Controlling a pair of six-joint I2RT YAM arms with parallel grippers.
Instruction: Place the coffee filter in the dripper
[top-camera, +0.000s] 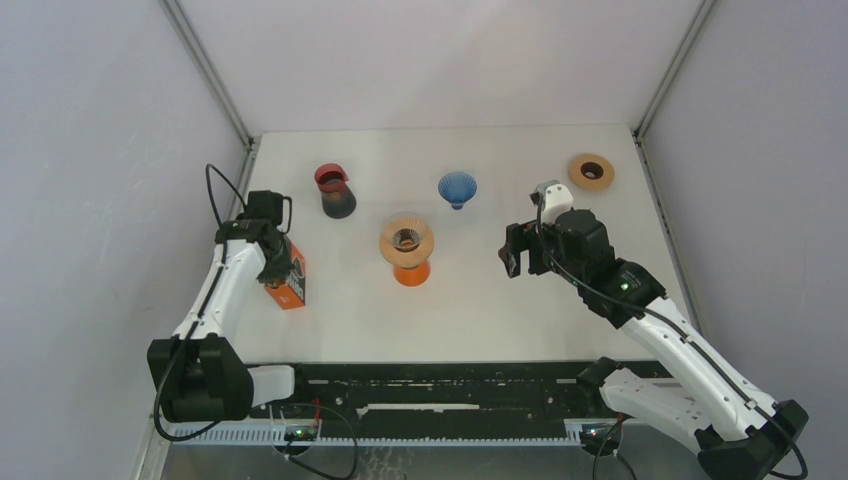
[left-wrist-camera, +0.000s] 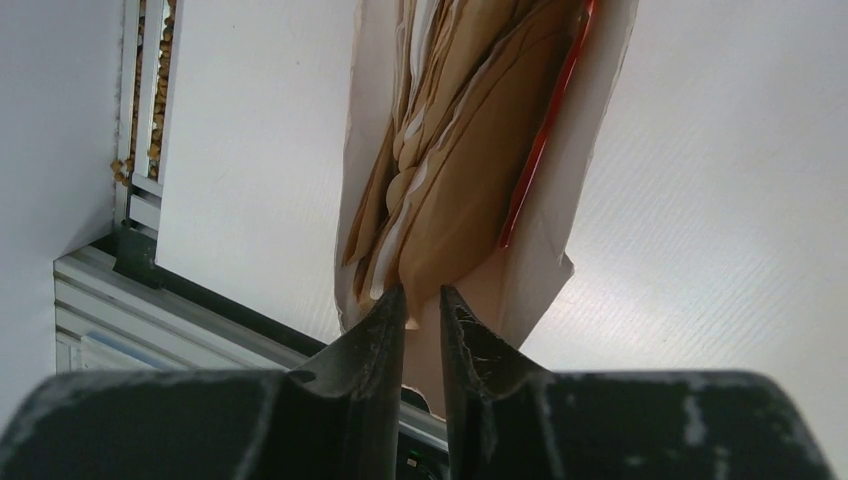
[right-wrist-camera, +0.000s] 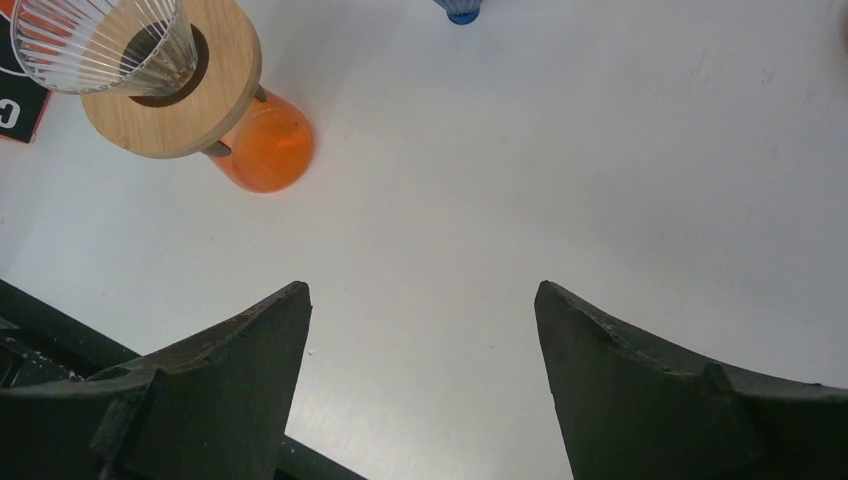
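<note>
Brown paper coffee filters (left-wrist-camera: 480, 160) stand packed with white ones in an open box (left-wrist-camera: 545, 290), whose orange side (top-camera: 290, 292) shows at the table's left in the top view. Over its mouth is my left gripper, its fingertips a narrow gap apart beside the lower ends of the filters. No filter is clearly gripped there. Mid-table, a clear ribbed dripper (right-wrist-camera: 110, 50) sits in a wooden ring (right-wrist-camera: 225, 90) above an orange base (right-wrist-camera: 270, 150); no filter shows inside. My right gripper is open and empty, to the right of this stand.
Behind the box stands a dark jug with a red top (top-camera: 332, 180). A blue dripper (top-camera: 457, 187) lies at the back centre, and another wooden ring (top-camera: 591, 172) at the back right. Table space between the orange-based stand and my right arm is clear.
</note>
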